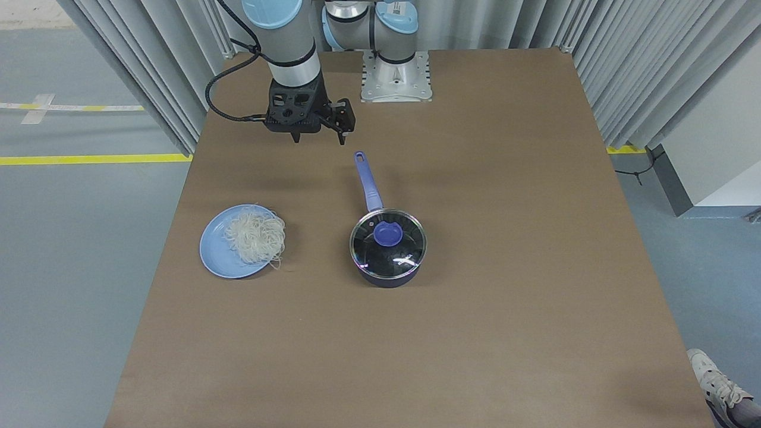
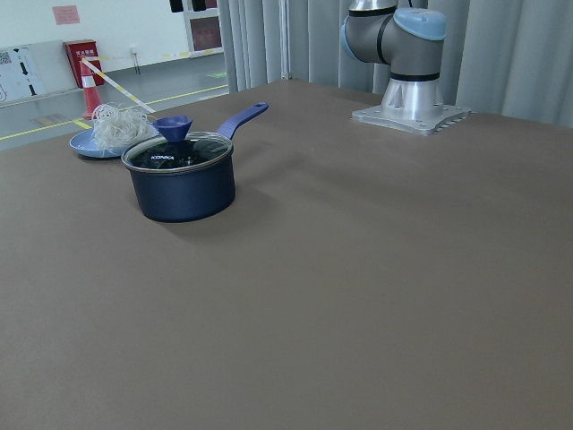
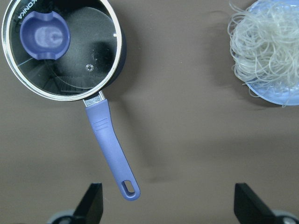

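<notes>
A dark blue saucepan [image 2: 183, 195] with a blue handle [image 1: 367, 178] and a glass lid with a blue knob [image 1: 387, 234] stands mid-table. A blue plate [image 1: 217, 253] holding a tangle of pale noodles [image 1: 254, 236] is left of it in the front view. My gripper [image 1: 318, 138] hangs above the table behind both, short of the handle's end. In the wrist view my gripper has its fingers wide apart, nothing between them; the handle and plate lie ahead of it.
The brown table [image 1: 499, 299] is clear around pan and plate. The arm's base [image 1: 396, 89] is at the back edge. Curtains stand behind, and a person's shoe [image 1: 717, 381] shows on the floor past the front right edge.
</notes>
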